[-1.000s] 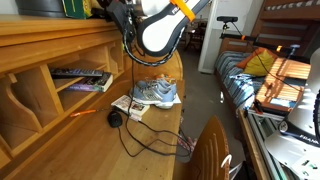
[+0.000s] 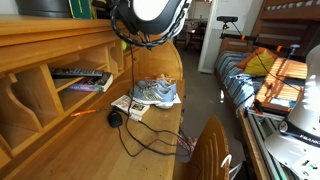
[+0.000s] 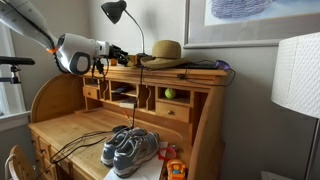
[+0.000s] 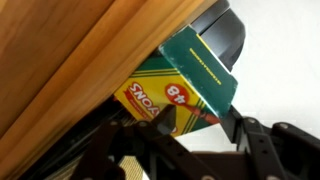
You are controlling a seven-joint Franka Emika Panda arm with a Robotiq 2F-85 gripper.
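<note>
A green, yellow and red box (image 4: 172, 95) marked "48" lies beside a wooden edge in the wrist view. One end of it reaches toward my gripper, whose dark fingers stand apart at the bottom of that view. Whether they touch the box cannot be told. In exterior view 2 my gripper (image 3: 122, 56) is over the desk's top shelf, left of a brown hat (image 3: 167, 53). A green item (image 2: 80, 8) shows at the top edge of exterior view 1.
Grey sneakers (image 2: 154, 93) stand on the desktop (image 2: 90, 145), near a black mouse (image 2: 114, 119) and loose cables. A black desk lamp (image 3: 115, 12) rises behind the gripper. A tennis ball (image 3: 170, 93) sits in a cubby.
In exterior view 1 the white arm has risen over the last second and now sits nearer the top edge. The shoes and desktop items have not moved.
</note>
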